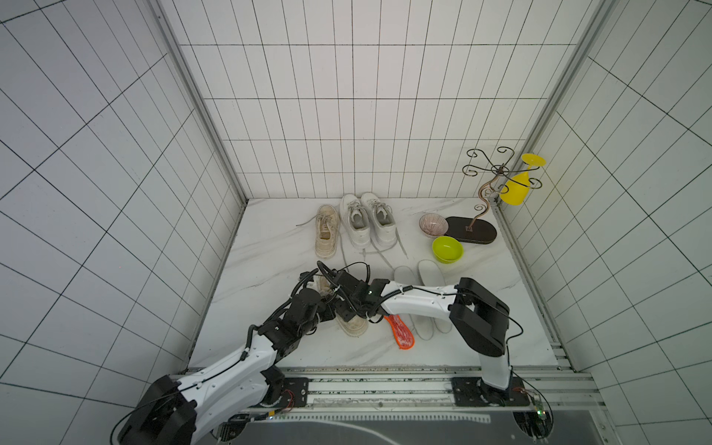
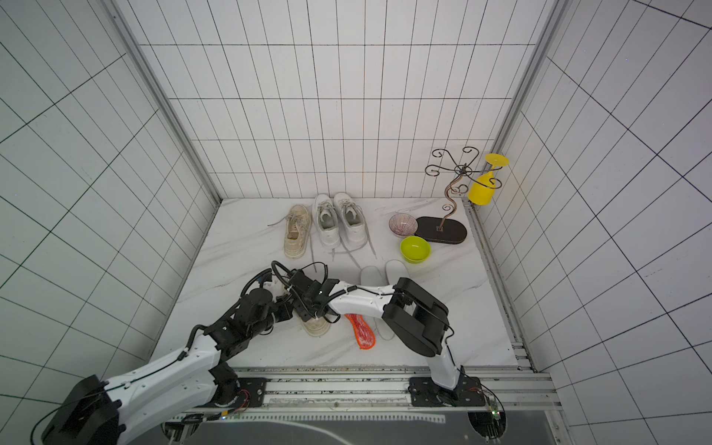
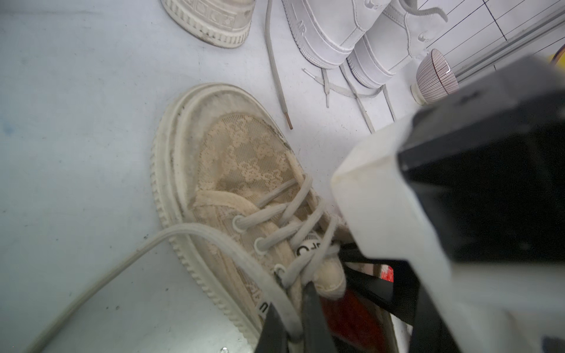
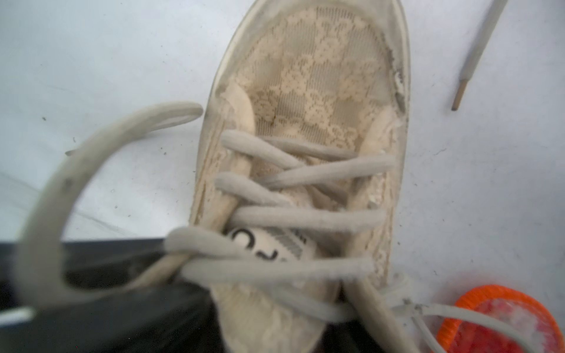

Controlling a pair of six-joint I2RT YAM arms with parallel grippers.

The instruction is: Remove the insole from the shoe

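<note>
A beige lace-up shoe [image 3: 235, 147] lies under both grippers, toe away, its opening mostly covered in the top views. Inside it, beyond the tongue [image 3: 329, 279], a dark red insole [image 3: 356, 320] shows in the left wrist view. My left gripper is shut at the shoe's left lacing edge, a grey shoelace [image 3: 235, 250] running between its fingertips. My right gripper is partly open, its two black fingers apart beside the tongue at the opening. In the right wrist view its tips are largely hidden under the tongue and laces.
An orange-rimmed red insole [image 1: 401, 332] lies on the table to the right, beside white slippers [image 1: 422, 326]. Behind stand another beige shoe [image 1: 326, 231] and white sneakers [image 1: 356, 222]. A green bowl [image 1: 447, 250] is at the right. The table's left side is clear.
</note>
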